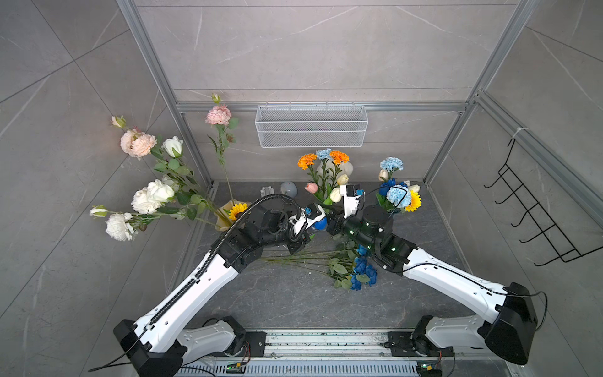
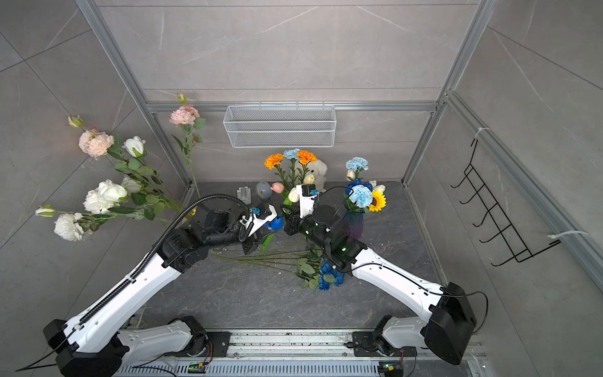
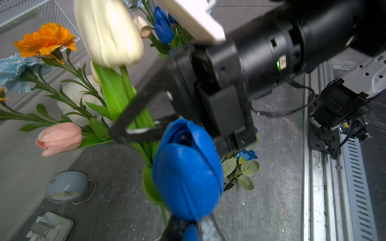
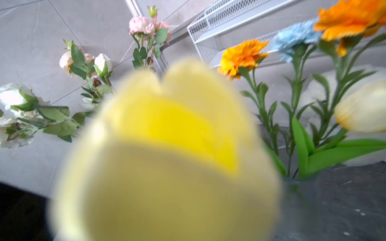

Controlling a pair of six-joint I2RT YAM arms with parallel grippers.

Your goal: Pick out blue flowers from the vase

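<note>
A blue tulip (image 3: 188, 170) stands large at the bottom of the left wrist view, just ahead of my left gripper. That gripper is shut on the tulip just beneath its bloom. My right gripper (image 2: 290, 226) is shut around the stem of a pale yellow tulip; the bloom (image 4: 172, 160) fills most of the right wrist view and hides the fingers there. A clear glass vase (image 4: 299, 202) holds orange marigolds (image 4: 243, 58), a light blue carnation (image 4: 295, 38) and another pale tulip (image 4: 361, 106).
A second vase (image 2: 353, 224) with blue and yellow flowers stands at the right. Blue roses (image 1: 363, 275) lie on the table beneath the right arm. A grey clock (image 3: 67, 186) is at the back; the front table is clear.
</note>
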